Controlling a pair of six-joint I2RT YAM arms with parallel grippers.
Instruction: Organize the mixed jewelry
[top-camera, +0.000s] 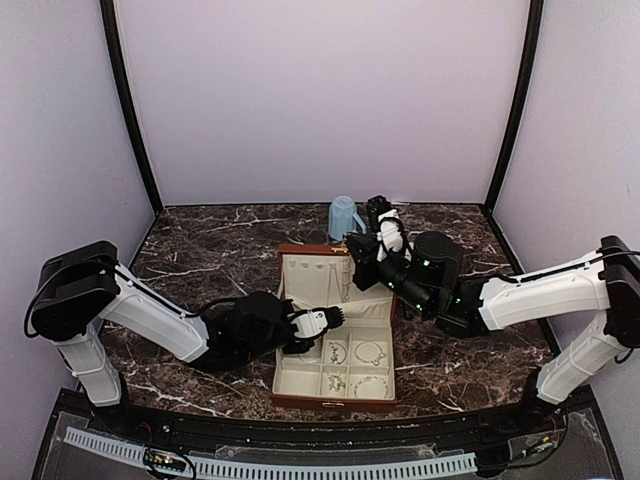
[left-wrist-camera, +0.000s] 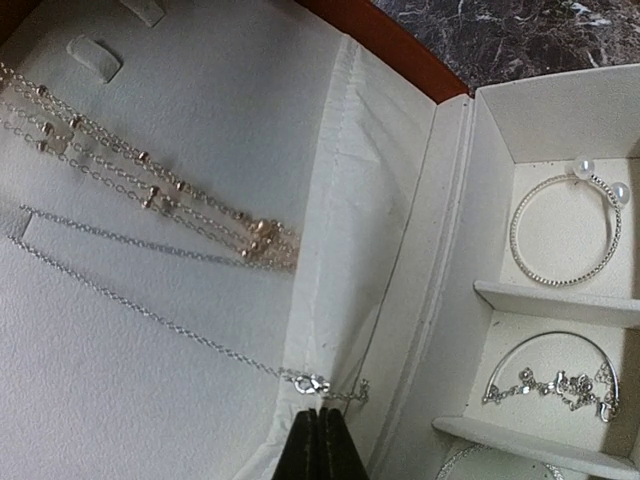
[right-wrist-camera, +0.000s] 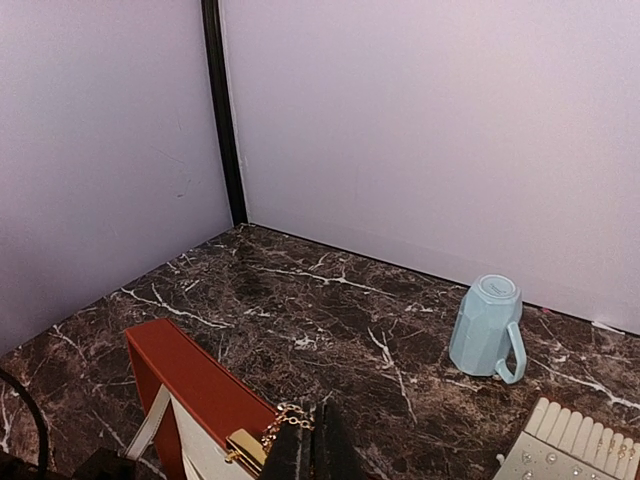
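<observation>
The jewelry box (top-camera: 334, 404) stands open, its lid raised at the back. In the left wrist view, a beaded rose-gold chain (left-wrist-camera: 150, 190) and a thin silver necklace (left-wrist-camera: 150, 313) lie along the lid lining. My left gripper is shut, its tips just below the silver necklace's clasp; whether any chain is pinched cannot be told. At the lid's top edge my right gripper is shut, beside the brass latch (right-wrist-camera: 246, 450). A gold chain (right-wrist-camera: 285, 418) lies by the latch, held in its fingertips.
Compartments hold a pearl-ended bangle (left-wrist-camera: 517, 240), a bangle with a charm chain (left-wrist-camera: 570, 385) and other pieces. An upturned blue mug (right-wrist-camera: 486, 330) stands behind the box. A white ring holder (right-wrist-camera: 560, 455) shows at the lower right. The marble table is clear at left.
</observation>
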